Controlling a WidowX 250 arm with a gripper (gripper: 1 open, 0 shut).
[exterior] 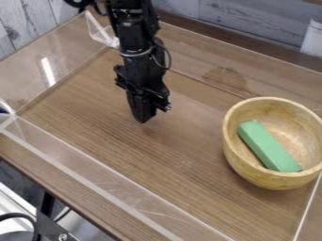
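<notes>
My black gripper (143, 105) hangs over the middle-left of the wooden table, shut, with nothing visible between its fingers. A wooden bowl (240, 163) rests upright on the table at the right, apart from the gripper. Inside the bowl lies a long green block (266, 147), slanted from upper left to lower right.
The table (138, 174) is clear around and in front of the gripper. Clear strips or panels run along its left edge. A grey plank wall stands behind, with a white object (314, 36) at the back right.
</notes>
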